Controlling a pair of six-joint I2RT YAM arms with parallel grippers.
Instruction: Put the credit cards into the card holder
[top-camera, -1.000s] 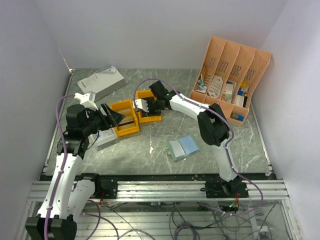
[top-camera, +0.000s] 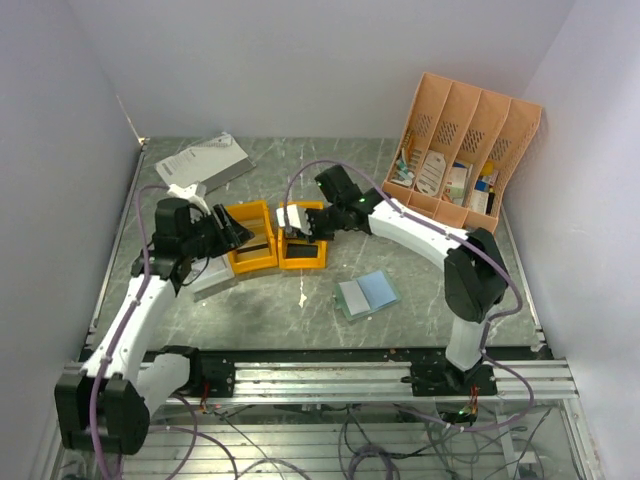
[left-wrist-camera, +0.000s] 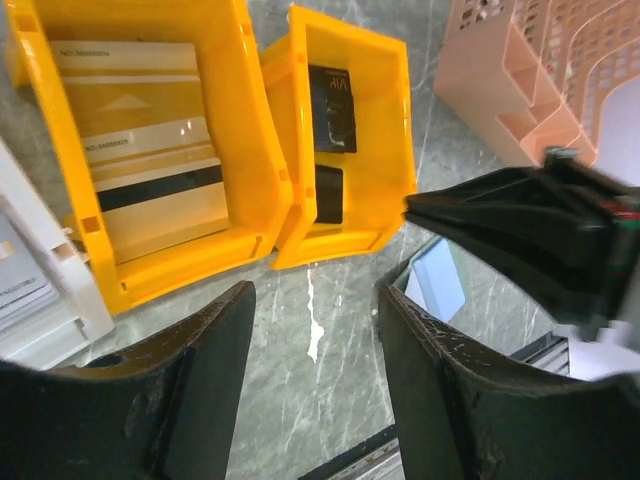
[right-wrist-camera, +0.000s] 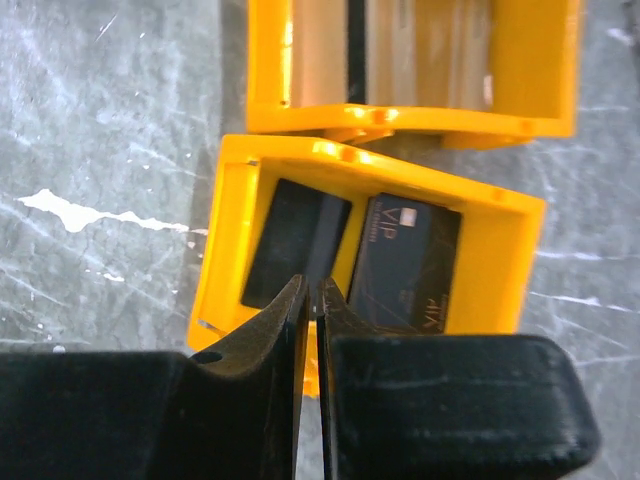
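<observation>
Black cards lie in the right yellow bin (right-wrist-camera: 232, 190): one plain dark card (right-wrist-camera: 297, 240) and overlapping cards marked VIP (right-wrist-camera: 410, 255). Gold-toned cards with pale and black bands (left-wrist-camera: 150, 145) rest in the left yellow bin (left-wrist-camera: 160, 285). An open folder, blue on one half and grey on the other (top-camera: 366, 295), lies front right of the bins and looks like the card holder. My right gripper is above the right bin's edge, a narrow gap between its fingers and no card visible there. My left gripper stands open and empty beside the left bin.
A pink slotted organiser (top-camera: 455, 150) with stationery stands at the back right. On the left are a white box (top-camera: 203, 160) and a lower pale tray (top-camera: 214, 278). Bare table lies in front of the bins.
The right yellow bin has slid toward the front of the table. My right arm has swung outward to the right, its gripper drawing slightly right and forward. My left arm has shifted a little right.
</observation>
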